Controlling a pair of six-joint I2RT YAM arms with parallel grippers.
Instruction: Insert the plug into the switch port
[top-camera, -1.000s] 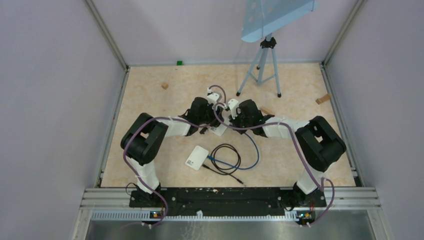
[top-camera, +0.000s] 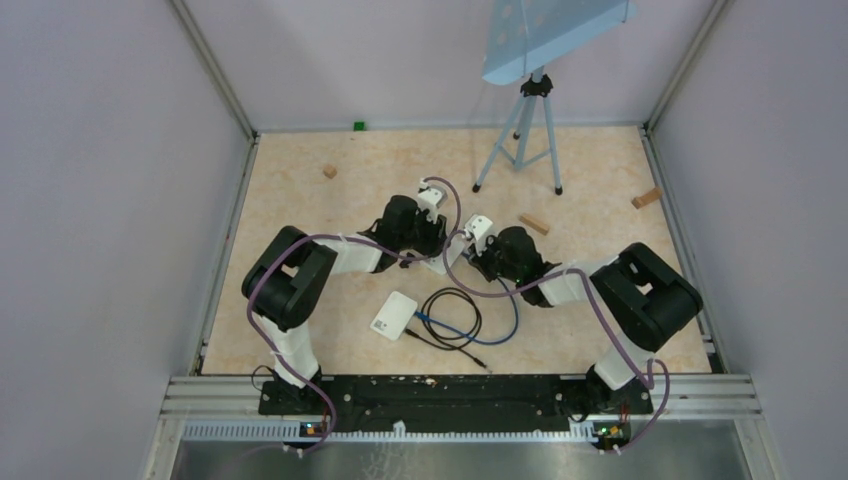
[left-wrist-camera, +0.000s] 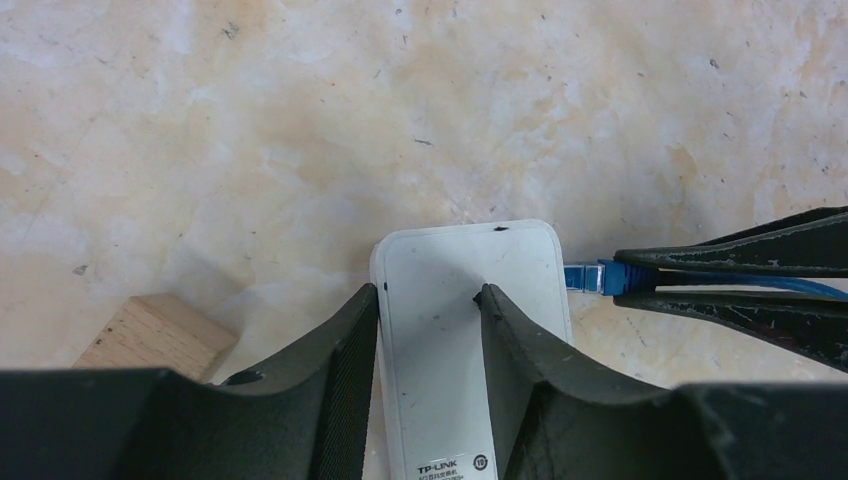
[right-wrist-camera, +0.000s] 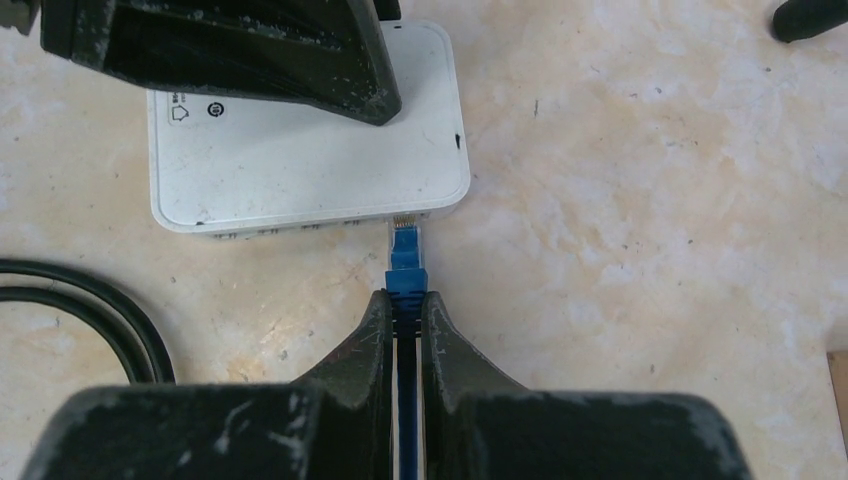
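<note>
The white switch (left-wrist-camera: 440, 330) lies under my left gripper, which is shut on its edge: one finger rests over the top face, the other stands at the edge away from the ports. In the right wrist view, the switch (right-wrist-camera: 320, 170) turns its row of ports toward my right gripper. That gripper is shut on the blue boot of the plug (right-wrist-camera: 405, 255). The plug's clear tip meets the port side near one end of the switch. Part of the clear body shows outside; how deep the tip sits I cannot tell.
Toward the front lies a second white box (top-camera: 394, 315), joined to the blue cable (top-camera: 490, 343). A black cable (top-camera: 430, 305) is coiled beside it. Wooden blocks (top-camera: 534, 223) and a tripod (top-camera: 523, 140) stand farther back. The table's left side is mostly clear.
My right gripper has shifted right and toward the front, and its arm with it. More of the switch shows between the two grippers. The left arm has hardly moved.
</note>
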